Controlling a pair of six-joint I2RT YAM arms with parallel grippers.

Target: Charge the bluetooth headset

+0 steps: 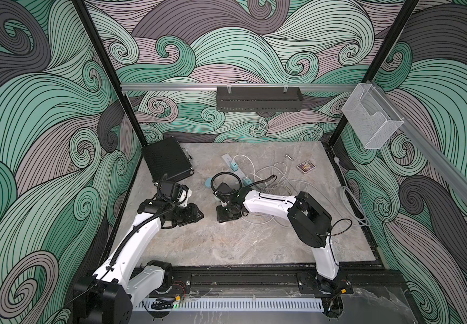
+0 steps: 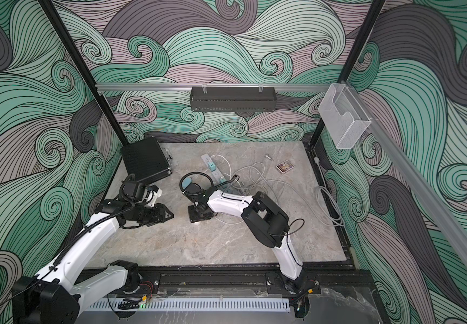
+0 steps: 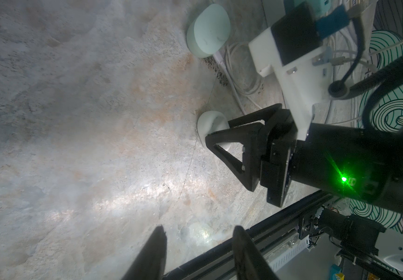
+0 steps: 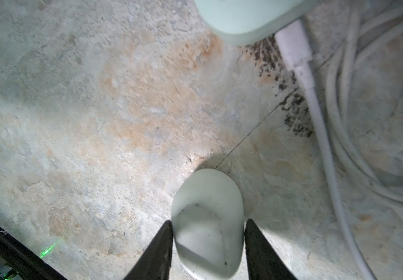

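Note:
A pale, rounded headset case [image 4: 208, 200] lies between the fingertips of my right gripper in the right wrist view. One finger stands close against each side of it; whether they press on it is not clear. Beyond it sits a mint charging stand [image 3: 209, 30] with a slanted face, apart from the case. A white cable plug [image 4: 294, 45] meets the stand's lower edge. My left gripper is open over bare tabletop, nothing between its fingers, left of the right gripper in both top views.
A power strip [image 2: 212, 168] with light-blue plugs stands behind the right arm, beside loosely coiled white cables [image 4: 341, 140]. At the back left lies a black case [image 1: 167, 159]. A small card box [image 1: 306, 166] rests at the back right. The front of the table is clear.

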